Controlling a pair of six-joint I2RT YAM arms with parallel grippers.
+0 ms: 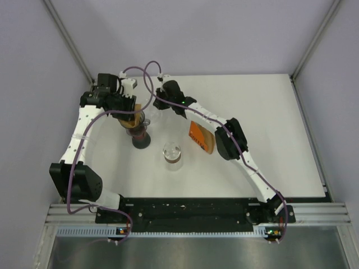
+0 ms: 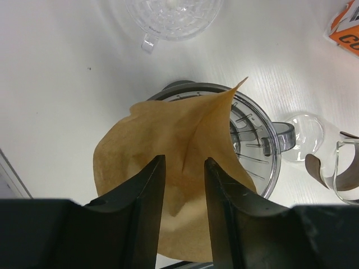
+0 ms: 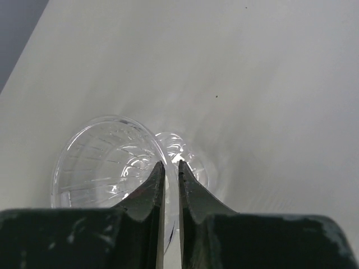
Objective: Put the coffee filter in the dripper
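Observation:
In the left wrist view a brown paper filter (image 2: 146,140) lies in and over the ridged dark-rimmed container (image 2: 263,168) at the left of the table. My left gripper is above the filter, its fingers part open; whether paper is between them is unclear. At the back stands the clear dripper (image 3: 101,168), seen in the right wrist view. My right gripper is shut on its rim.
A glass carafe (image 1: 171,154) with a band stands front centre. An orange pack of filters (image 1: 199,136) lies right of centre. The table's right side is clear.

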